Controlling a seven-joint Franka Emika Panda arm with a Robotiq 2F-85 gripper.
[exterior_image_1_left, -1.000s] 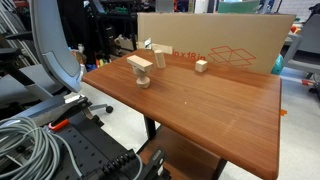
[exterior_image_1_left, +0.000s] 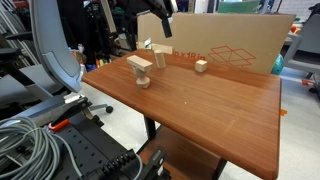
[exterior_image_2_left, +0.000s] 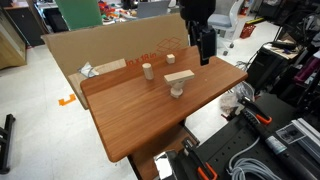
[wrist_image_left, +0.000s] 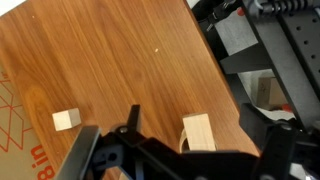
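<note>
A pale wooden bar (exterior_image_1_left: 139, 62) rests across a rounded wooden piece (exterior_image_1_left: 143, 82) on the brown table. Above this pair my gripper (exterior_image_1_left: 149, 40) stands open and empty, clear of the wood. The wrist view shows the bar (wrist_image_left: 198, 132) low in the picture, between the two spread fingers, with a bit of the round piece's edge beside it. A wooden cylinder (exterior_image_2_left: 149, 71) stands upright close to the pair. Farther along lies a small wooden cube (exterior_image_1_left: 201, 66), which the wrist view has at its left (wrist_image_left: 66, 119).
A cardboard panel (exterior_image_1_left: 220, 42) stands along one long side of the table (exterior_image_1_left: 225, 110). Much of the tabletop away from the blocks is bare. Coiled cable (exterior_image_1_left: 28, 150) lies by the robot's base.
My gripper has come down into exterior view 1 from above, with its fingers apart, over the bar. The wooden pieces have stayed where they were.
</note>
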